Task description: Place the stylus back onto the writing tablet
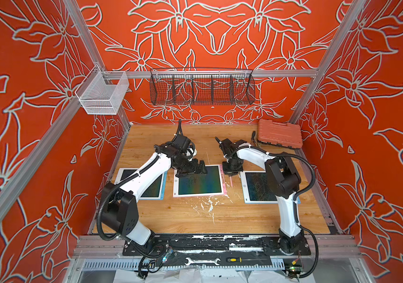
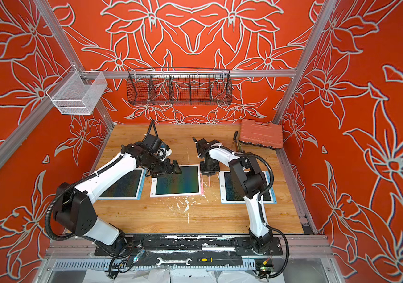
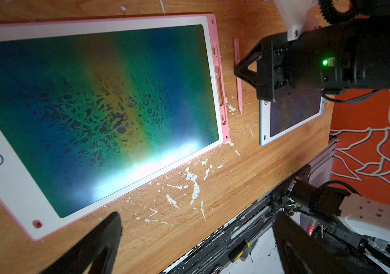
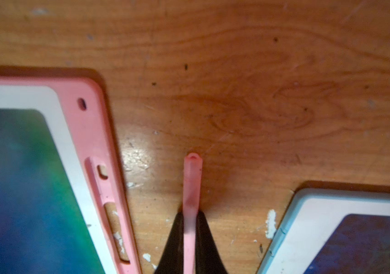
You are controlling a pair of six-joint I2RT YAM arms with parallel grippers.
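Note:
The pink stylus (image 4: 192, 182) lies lengthwise between the black fingers of my right gripper, which is shut on it. From the side, in the left wrist view, those fingertips meet the stylus (image 3: 239, 93) around its middle, close to the wood. The pink-framed writing tablet (image 3: 126, 34) is flat on the table to the left, its slotted pink edge facing the stylus across a narrow strip of wood. My left gripper is open and empty, held above this tablet. Whether the stylus touches the table cannot be told.
A blue-edged tablet (image 1: 254, 188) lies just right of the stylus, and another blue-edged tablet (image 1: 156, 188) lies at the left, partly under the left arm. A red case (image 1: 279, 133) occupies the back right. Wood in front of the tablets is clear.

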